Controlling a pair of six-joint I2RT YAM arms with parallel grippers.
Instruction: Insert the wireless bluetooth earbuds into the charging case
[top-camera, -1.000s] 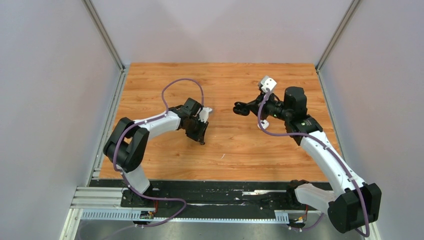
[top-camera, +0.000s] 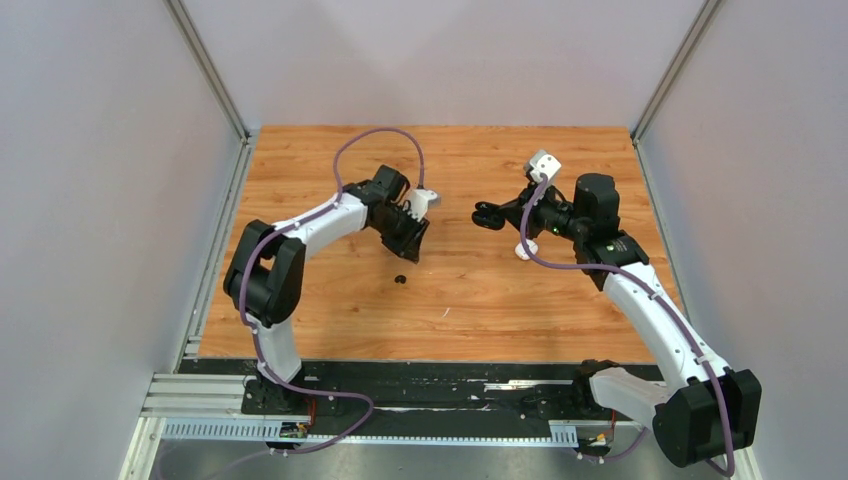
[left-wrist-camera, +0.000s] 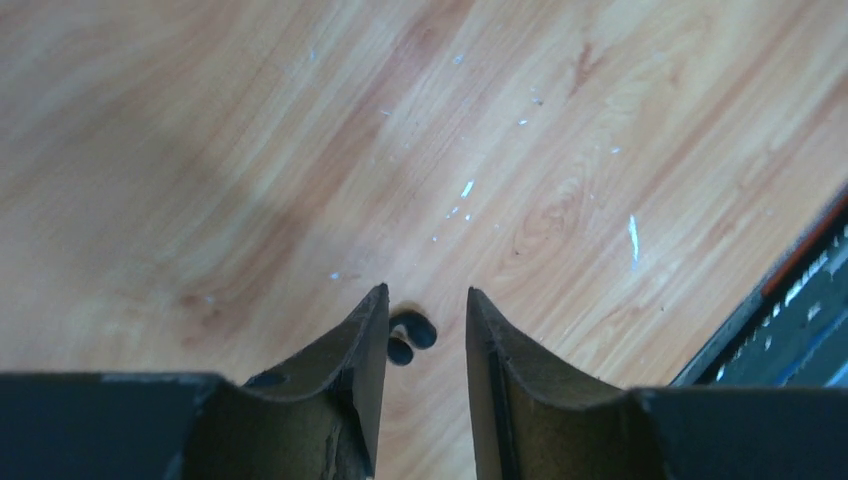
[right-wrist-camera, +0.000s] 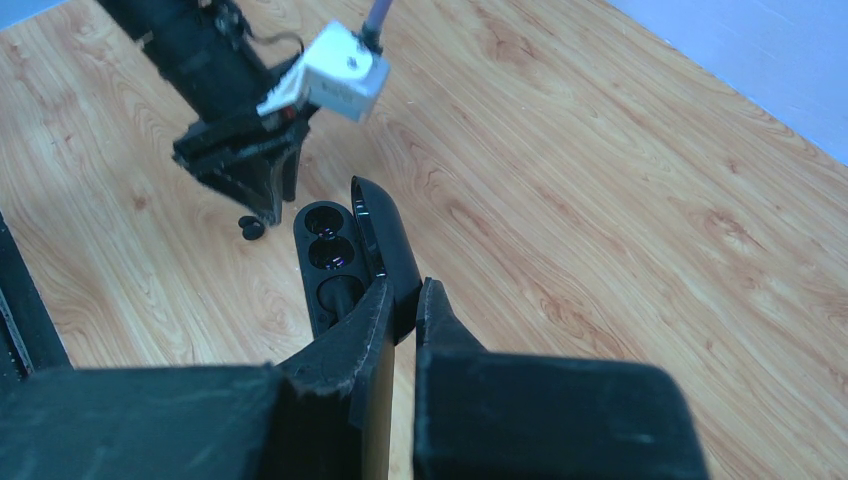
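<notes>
A small black earbud lies on the wooden table, just below my left gripper (top-camera: 414, 250) in the top view; in the left wrist view it shows just beyond the fingertips of my left gripper, which stands open with nothing between them. My right gripper is shut on the open black charging case (right-wrist-camera: 312, 260), held in the air at the right with its lid upright and its cavities visible. The same case (top-camera: 488, 215) shows in the top view.
A white object (top-camera: 526, 249) sits on the table beneath the right wrist. The table's centre and back are clear. A dark rail (top-camera: 430, 385) runs along the front edge; purple cables arc over both arms.
My left gripper has lifted and moved toward the back, uncovering the earbud. My right gripper, with the case, has shifted slightly to the right.
</notes>
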